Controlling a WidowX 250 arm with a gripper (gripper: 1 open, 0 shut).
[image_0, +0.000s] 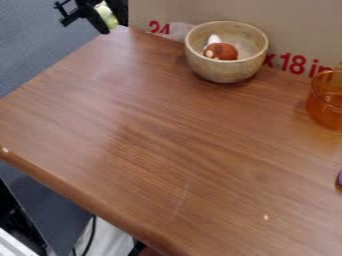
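The black gripper (94, 18) hangs at the top left, beyond the table's back left corner, with a pale green object (107, 17) at its fingers; whether it is shut on it is hard to tell. A beige bowl (225, 66) at the back of the table holds a brown, round item (223, 52) and a small white item (214, 40).
An orange translucent container (326, 110) stands at the right edge, with a small purple object (338, 180) below it, partly out of view. A cardboard panel (294, 25) backs the table (147, 145), whose middle is clear.
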